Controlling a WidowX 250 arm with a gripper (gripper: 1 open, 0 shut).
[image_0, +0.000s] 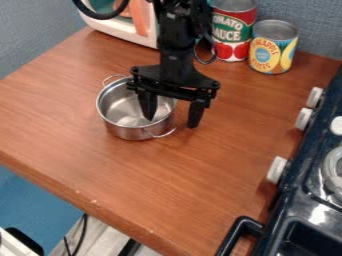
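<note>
A steel pot (127, 122) with two wire handles sits on the wooden tabletop (80, 120), left of centre. My black gripper (171, 112) is over its right side, open, with one finger inside the pot near its middle and the other outside, to the right of the rim. The rim lies between the fingers, and they do not appear closed on it.
A tomato sauce can (233, 35) and a yellow-labelled can (273, 50) stand at the back, beside a white object (118, 25). A black stove (310, 190) with white knobs fills the right edge. The table's front-left is clear.
</note>
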